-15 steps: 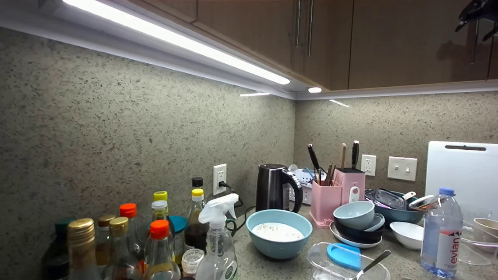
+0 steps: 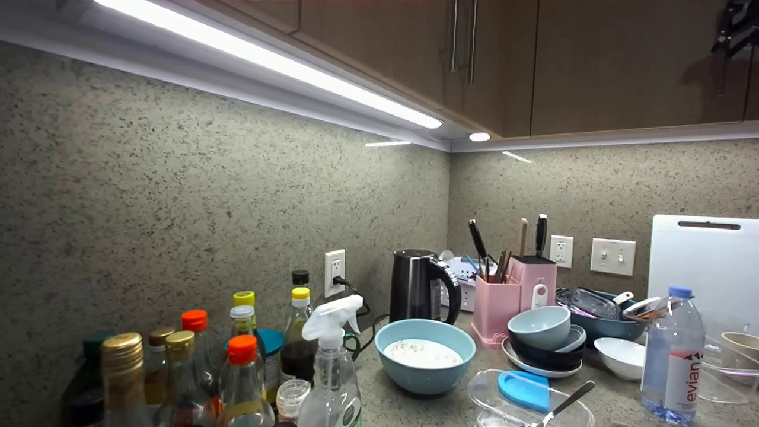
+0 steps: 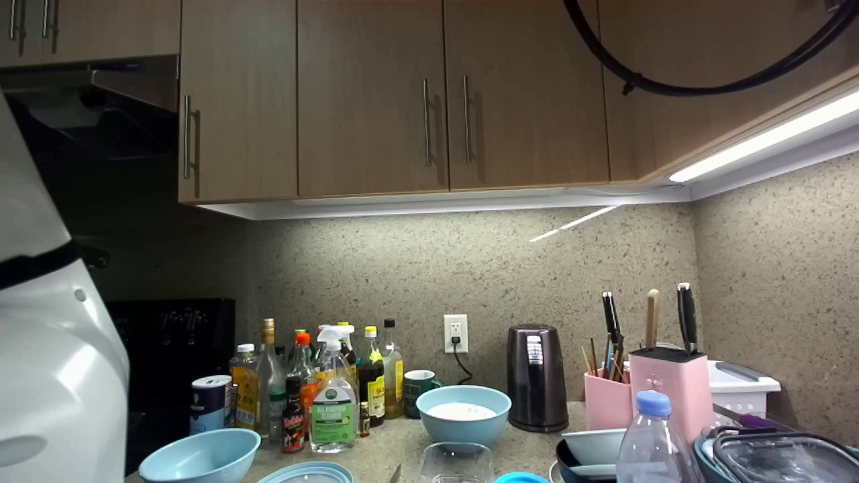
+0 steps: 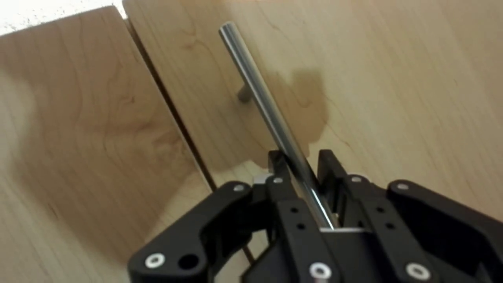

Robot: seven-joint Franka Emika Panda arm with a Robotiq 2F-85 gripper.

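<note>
A slim metal bar handle (image 4: 257,85) runs diagonally across a light wood cabinet door (image 4: 401,94) in the wrist view. My gripper is shut on that handle, with a black finger at either side of the bar. Its lower end is hidden down between the fingers. A narrow seam parts this door from the neighbouring wood panel (image 4: 85,141). Exterior view 1 shows the black gripper (image 2: 733,39) at the top right corner, against the upper cabinet (image 2: 626,71). In exterior view 2 the gripper is out of sight.
Beneath the cabinets the counter is crowded. A clear water bottle (image 2: 672,356), stacked bowls (image 2: 541,327), a pink knife block (image 2: 533,281) and a white cutting board (image 2: 708,277) stand at the right. The white robot arm (image 3: 56,362) fills the left of exterior view 2.
At the top right of exterior view 1, the gripper has moved slightly rightward and its fingers have closed in around the handle. The things on the counter have stayed put.
</note>
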